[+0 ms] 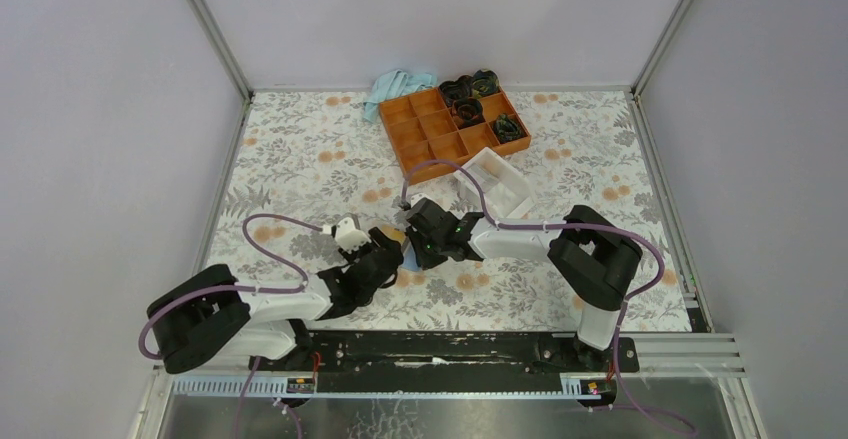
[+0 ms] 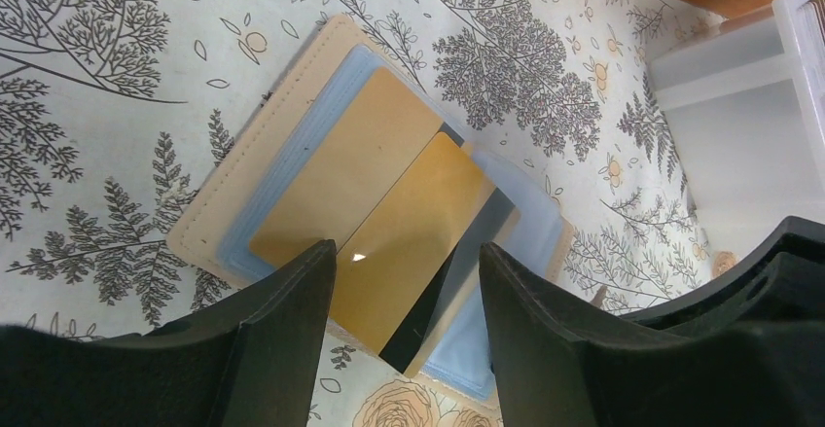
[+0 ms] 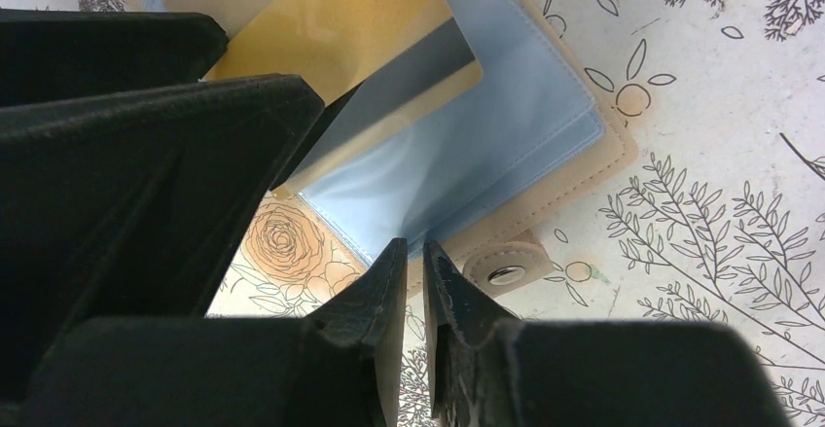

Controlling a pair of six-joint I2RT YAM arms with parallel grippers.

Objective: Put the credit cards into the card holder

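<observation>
In the left wrist view the open card holder (image 2: 219, 223) lies on the patterned table, beige outside with blue pockets. A tan card (image 2: 355, 160) with a dark stripe rests on its left half. Across the middle, partly over that card, is a gold card (image 2: 413, 223) with a dark stripe. My left gripper is open, one finger on each side of the gold card. My right gripper is at the lower edge of the holder's blue pocket (image 3: 486, 135), a narrow gap between its fingertips. Whether the pocket's lip lies in that gap is unclear.
A white box (image 1: 495, 184) stands to the right behind the grippers. Farther back are a brown divided tray (image 1: 425, 129) with dark coiled items and a light blue cloth (image 1: 398, 86). The holder's snap tab (image 3: 506, 269) sits beside my right fingertips. The table's left and right sides are clear.
</observation>
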